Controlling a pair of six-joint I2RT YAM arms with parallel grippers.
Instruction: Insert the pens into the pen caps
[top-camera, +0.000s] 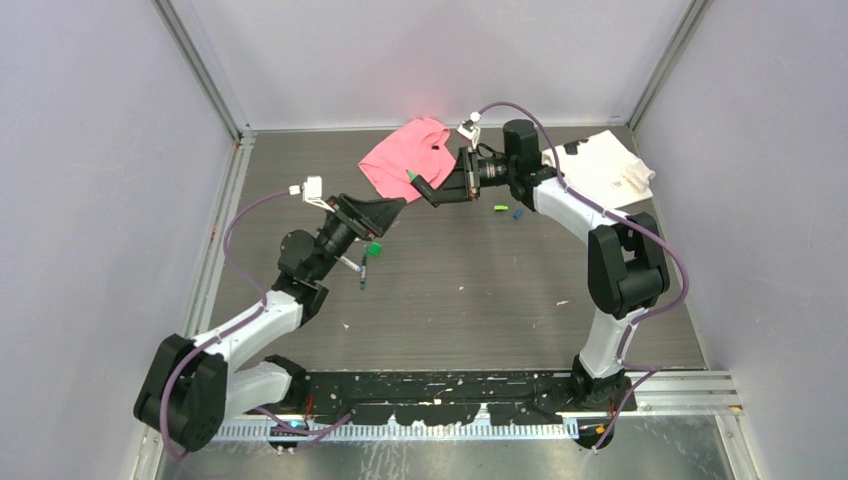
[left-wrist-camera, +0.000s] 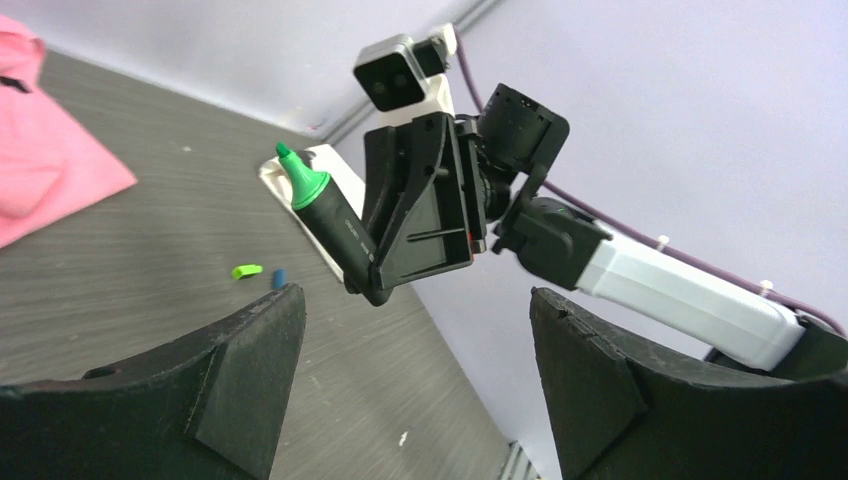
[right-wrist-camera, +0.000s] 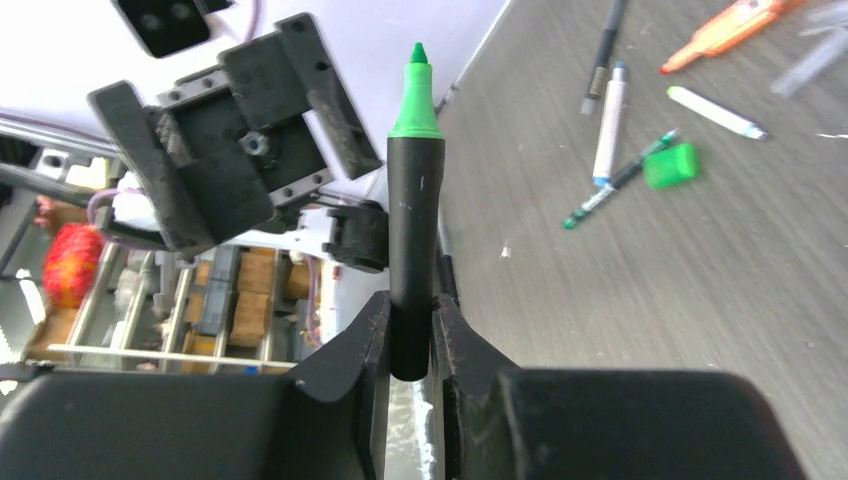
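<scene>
My right gripper is shut on a black marker (right-wrist-camera: 412, 200) with a green tip, held upright in its wrist view and tilted in the top view, above the table centre. My left gripper is open and empty, a little left of it. Loose pens lie on the table (top-camera: 470, 280): a white pen (right-wrist-camera: 610, 125), a teal pen (right-wrist-camera: 625, 175), a dark pen (right-wrist-camera: 605, 55) and an orange one (right-wrist-camera: 720, 35). A green cap (right-wrist-camera: 672, 165) lies among them; a light green cap (left-wrist-camera: 247, 271) and a blue cap (left-wrist-camera: 279, 278) lie farther right.
A pink cloth (top-camera: 405, 155) lies at the back middle and a white cloth (top-camera: 600, 170) at the back right. The front middle of the table is clear apart from small scraps. Walls border both sides.
</scene>
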